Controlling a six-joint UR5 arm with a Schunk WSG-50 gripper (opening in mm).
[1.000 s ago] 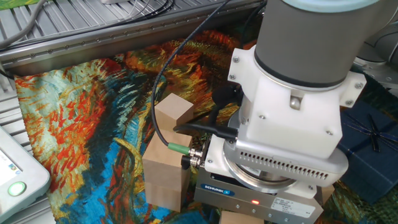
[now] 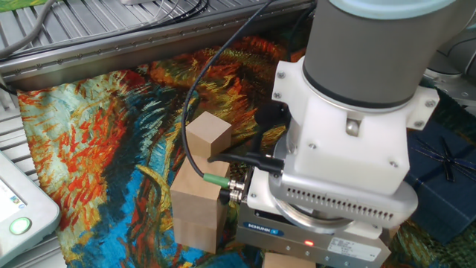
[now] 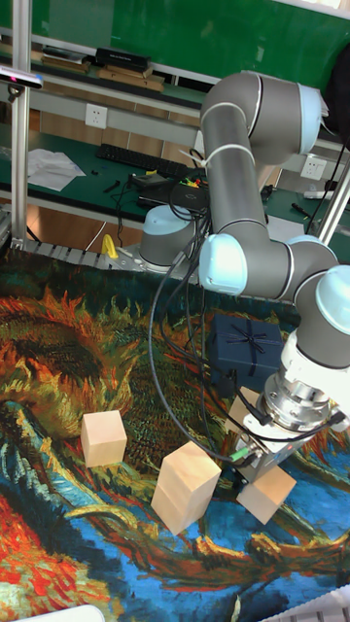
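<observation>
Several plain wooden blocks stand on the painted cloth. In exterior view 3, a cube (image 3: 104,439) is at the left, a tall block (image 3: 185,492) near the middle, and a tilted-looking block (image 3: 267,493) lies just below my gripper (image 3: 246,471). Another block (image 3: 241,410) shows partly behind the gripper. From exterior view 2, my gripper body (image 2: 312,242) hangs to the right of the tall block (image 2: 198,205), and the cube (image 2: 209,132) appears behind that. One block (image 2: 288,260) peeks out at the bottom edge. My fingertips are hidden, so their opening cannot be judged.
A dark blue box with a ribbon (image 3: 246,351) sits behind the gripper. A black cable (image 3: 157,362) loops from the arm over the cloth. Open cloth (image 3: 52,384) lies at the left. A white device (image 2: 26,205) rests at the left edge in exterior view 2.
My gripper has shifted very slightly down and to the right in exterior view 2. The blocks seen there have not moved.
</observation>
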